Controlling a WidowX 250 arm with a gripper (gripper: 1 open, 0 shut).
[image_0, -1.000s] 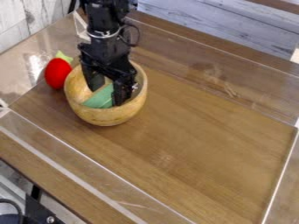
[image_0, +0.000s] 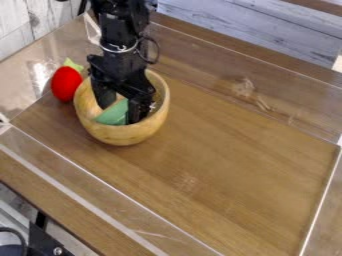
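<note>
A wooden bowl (image_0: 143, 131) holds a green object (image_0: 115, 114). My black gripper (image_0: 123, 98) reaches down from above into the bowl, open, with its fingers around or beside the green object; exactly where the fingertips are is hard to tell. Left of the bowl lies a red object (image_0: 66, 83), with a small yellow-green piece behind it.
The wooden tabletop (image_0: 234, 160) is clear to the right and in front of the bowl. White plank walls stand at the back and left. Dark cables show at the lower left corner, off the table.
My gripper has shifted slightly to the left within the bowl. The bowl appears nearly in the same place.
</note>
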